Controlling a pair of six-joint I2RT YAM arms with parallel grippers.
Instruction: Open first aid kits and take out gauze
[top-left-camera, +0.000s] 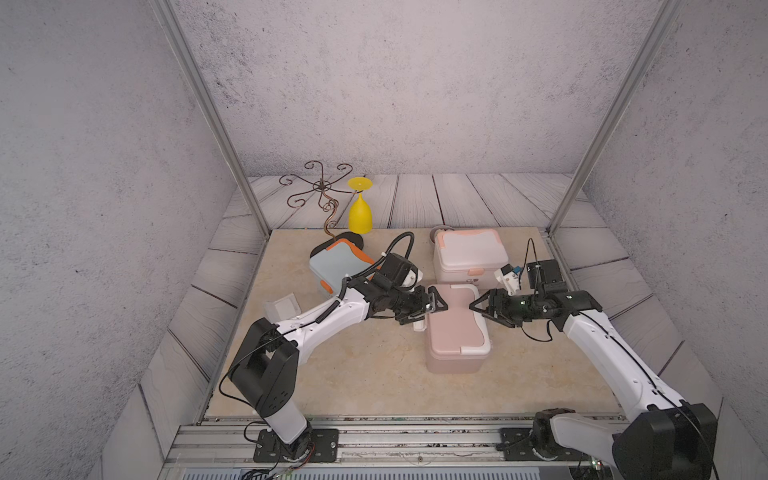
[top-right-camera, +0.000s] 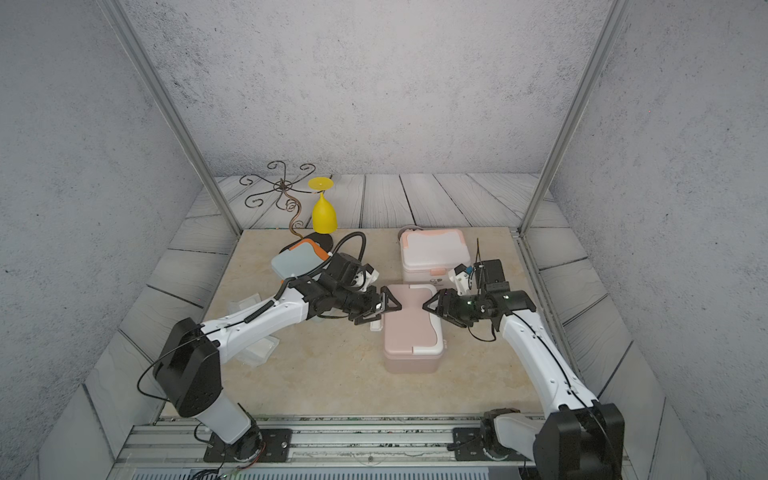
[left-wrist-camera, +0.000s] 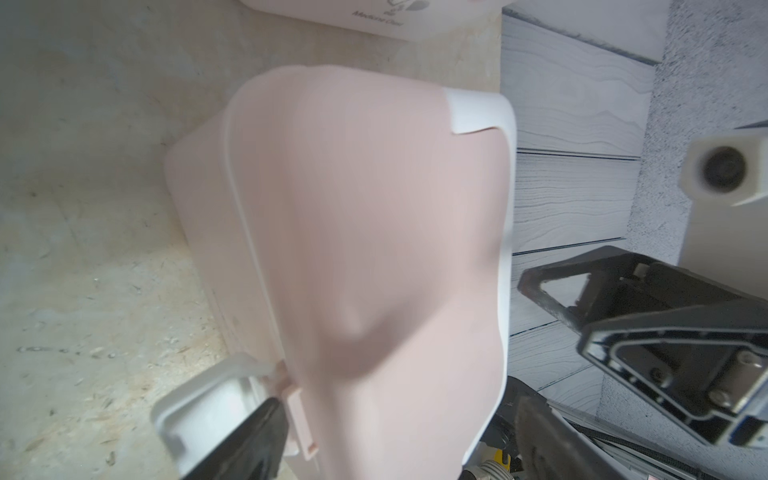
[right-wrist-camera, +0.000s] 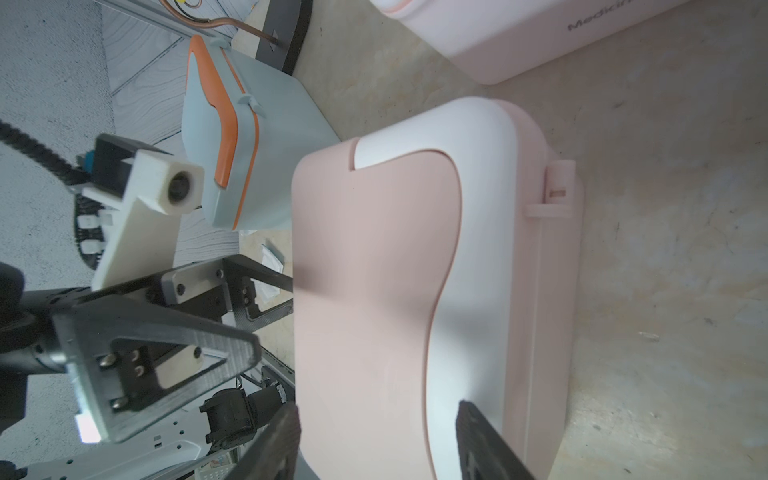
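Note:
A pink kit with white trim (top-left-camera: 452, 328) stands lengthwise at the middle of the table. In the left wrist view a white latch (left-wrist-camera: 204, 416) sticks out from its side, near the fingers of my left gripper (top-left-camera: 432, 302), which stands open at the kit's left. My right gripper (top-left-camera: 484, 308) is at the kit's right side, its fingers apart over or beside the white edge, nothing seen between them. In the right wrist view a pink latch (right-wrist-camera: 558, 188) is on that side. No gauze is visible.
A second pink-white kit (top-right-camera: 433, 252) stands behind, a blue-orange case (top-right-camera: 296, 260) at back left, near a metal stand and a yellow goblet (top-right-camera: 324, 214). Clear containers (top-right-camera: 256, 348) lie at the left. The front right of the table is clear.

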